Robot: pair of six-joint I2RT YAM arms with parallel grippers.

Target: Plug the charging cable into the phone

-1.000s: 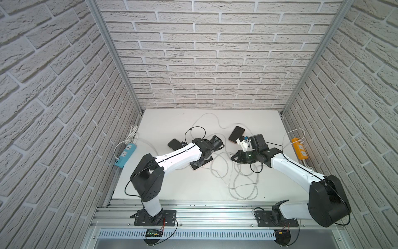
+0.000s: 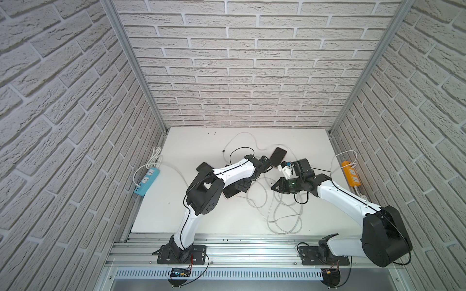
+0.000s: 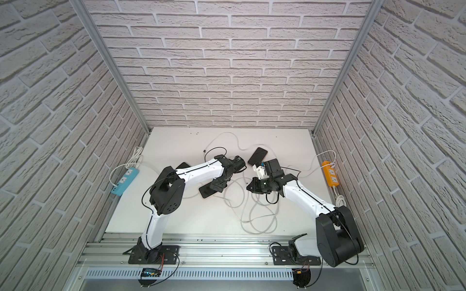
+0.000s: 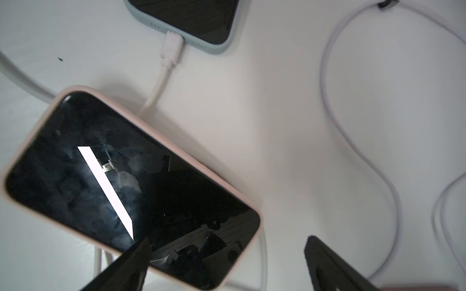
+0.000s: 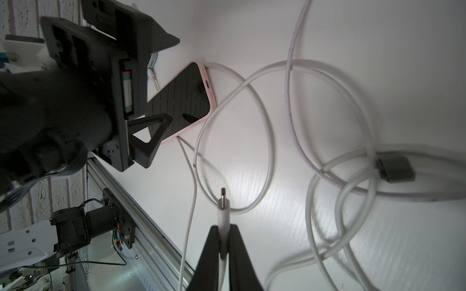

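Observation:
In the left wrist view a pink-cased phone (image 4: 145,189) lies screen up on the table. My left gripper is open above its right end, with nothing between its fingers. From the right wrist view, that left gripper hangs over the same phone (image 5: 184,99), whose port end faces the right arm. My right gripper is shut on the white charging plug (image 5: 223,211), its metal tip pointing up in that view. The plug is apart from the phone. A blue-cased phone (image 4: 194,19) has a white connector (image 4: 172,46) in its lower edge.
A third phone (image 2: 278,156) lies behind the grippers. White cable loops (image 5: 349,194) with a dark tie (image 5: 395,167) spread over the table's right half. A blue power strip (image 2: 147,181) is at the left, an orange one (image 2: 350,173) at the right.
My left arm has shifted right and slightly back over the pink-cased phone, its forearm turning. The right arm has barely moved. The phones lie where they were.

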